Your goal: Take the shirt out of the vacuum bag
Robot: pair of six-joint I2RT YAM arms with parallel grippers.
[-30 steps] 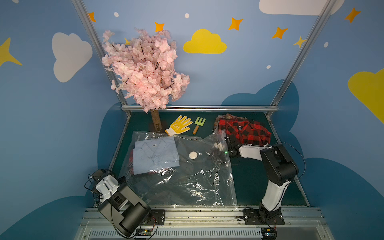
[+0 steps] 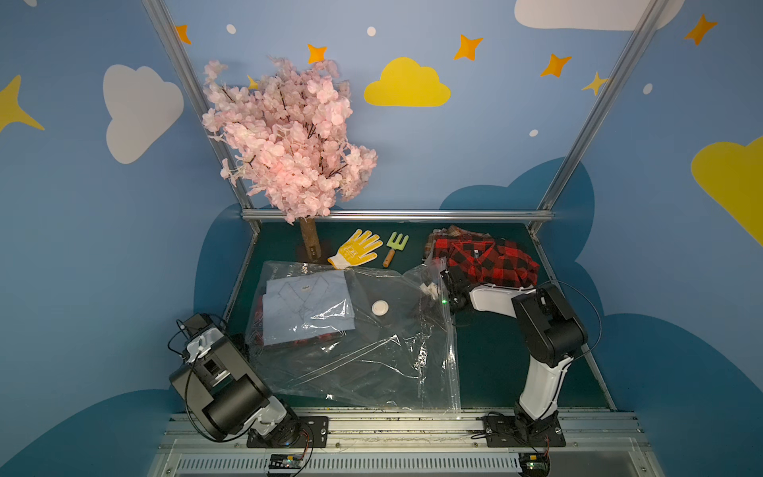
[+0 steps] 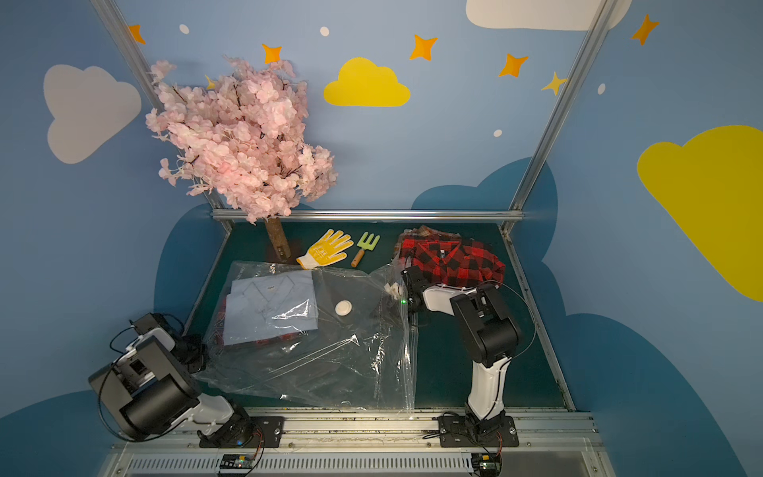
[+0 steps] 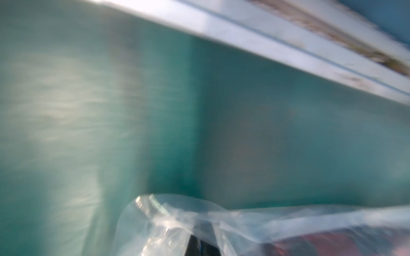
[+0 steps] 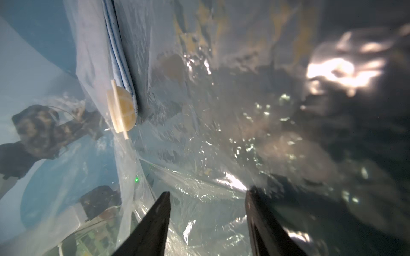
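The clear vacuum bag lies across the front left of the mat, holding a folded light-blue shirt with red plaid cloth beneath. A white round valve shows on it. My right gripper is at the bag's right side among the plastic film, its fingers apart with no solid thing between them. My left gripper is low at the bag's left edge; film covers its tips in the blurred left wrist view, and it appears shut.
Folded red plaid shirts lie at the back right. A yellow glove, a small fork and a blossom tree stand or lie at the back. Bare mat shows at the front right.
The left arm has swung back and to the left at the bag's left edge. The right arm has shifted slightly left. The bag's near right part has moved left.
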